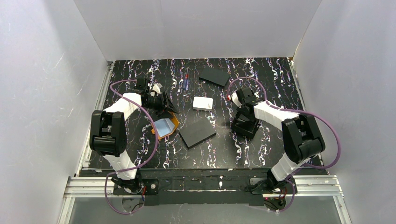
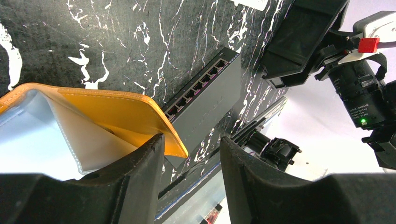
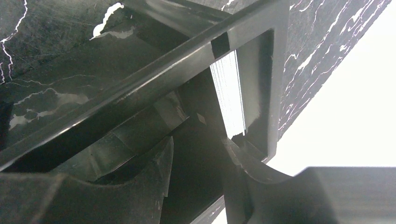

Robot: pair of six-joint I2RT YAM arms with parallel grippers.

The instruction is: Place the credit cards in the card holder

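An orange card holder (image 1: pixel 174 119) with pale inner sleeves lies unfolded at the left of the table. At its upper edge, my left gripper stands part open. The corner of the holder's orange flap (image 2: pixel 116 109) reaches between its fingers, which are not closed on it. On the right side is a black open box (image 1: pixel 245 129). Inside it a stack of white card edges (image 3: pixel 229 95) stands upright in a slot. My right gripper is over the box, fingers apart; a dark surface with a small pale square shows beyond the gap.
A dark flat case (image 1: pixel 197 133) lies between the arms, with a white box (image 1: pixel 203 103) behind it. Farther back are another dark slab (image 1: pixel 214 76) and a blue-and-red pen-like item (image 1: pixel 186 81). The front middle of the table is free.
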